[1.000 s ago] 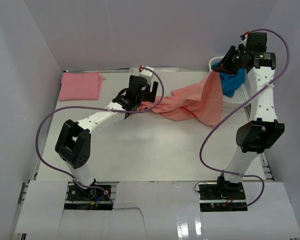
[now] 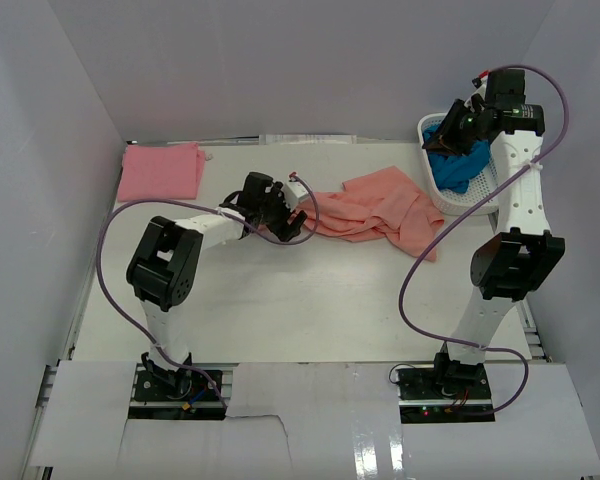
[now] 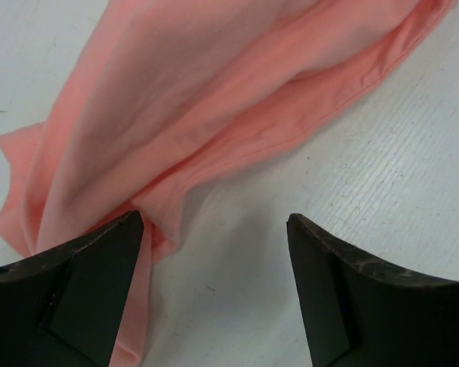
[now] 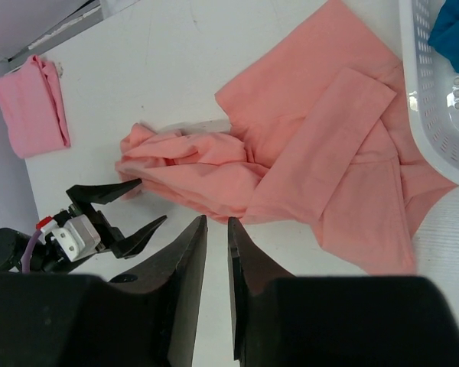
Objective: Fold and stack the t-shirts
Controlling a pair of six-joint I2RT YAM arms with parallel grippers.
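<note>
A salmon t-shirt (image 2: 390, 210) lies crumpled and spread across the middle and right of the table. My left gripper is low over its left end, fingers apart, with loose fabric near the left finger; whether that finger touches it I cannot tell. My right gripper is raised near the basket at the back right, its fingers slightly apart with no cloth between them, looking down on the shirt. A folded pink t-shirt (image 2: 160, 171) lies flat at the back left.
A white basket (image 4: 413, 92) holding blue cloth (image 2: 455, 165) stands at the back right. The front half of the table (image 2: 300, 310) is clear. Walls border the back and sides.
The salmon shirt's right part, earlier raised at my right gripper, now lies on the table. My left gripper has moved toward the front and lower, and my right gripper has shifted slightly.
</note>
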